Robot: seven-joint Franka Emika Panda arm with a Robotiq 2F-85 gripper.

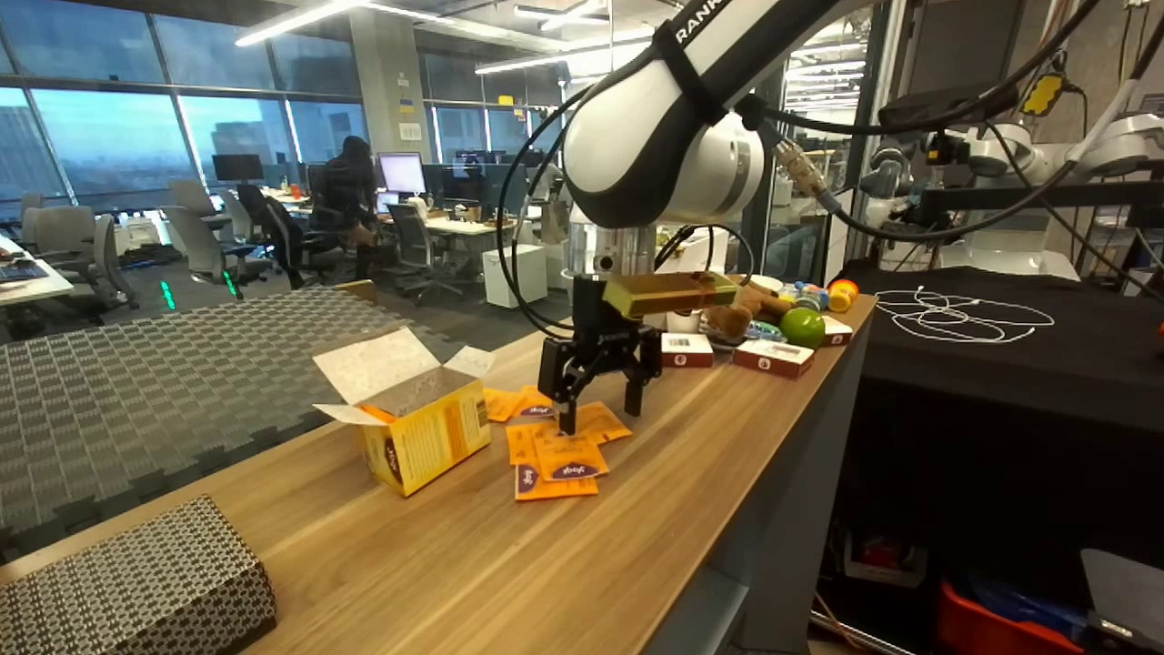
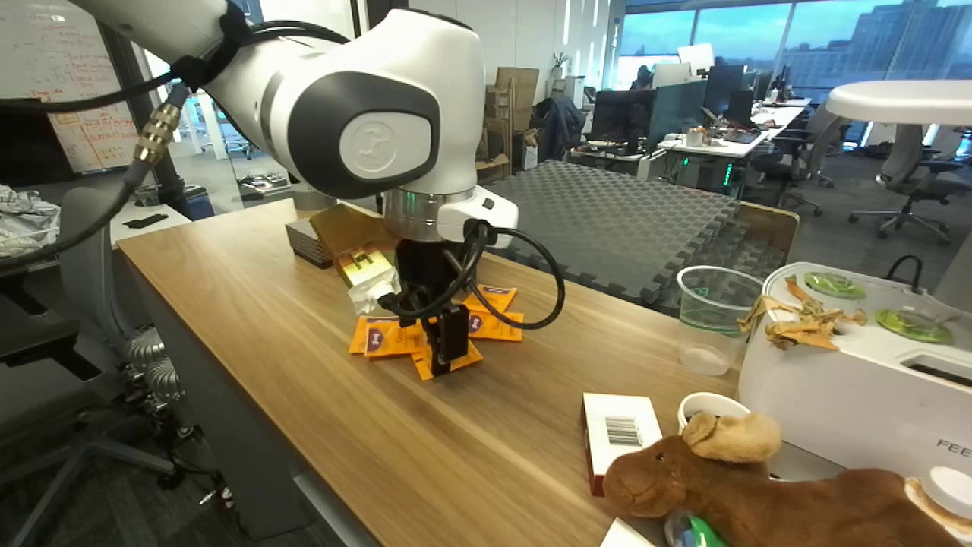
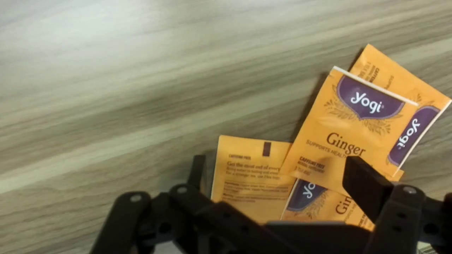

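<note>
Several orange tea packets lie loosely piled on the wooden counter. Low over their edge, my gripper points down with its fingers apart and nothing gripped. In the wrist view, a packet lying printed-text side up and a Ginger packet overlap between and beyond the black fingers. More packets show around the gripper in the second exterior view. An open yellow tea box stands beside the pile, flaps spread, with some orange visible inside. Whether the fingertips touch a packet I cannot tell.
A patterned dark box sits at the counter's near left. Small red-and-white boxes, a green fruit and a brown plush toy crowd the far end. Bare counter extends on the right of the packets.
</note>
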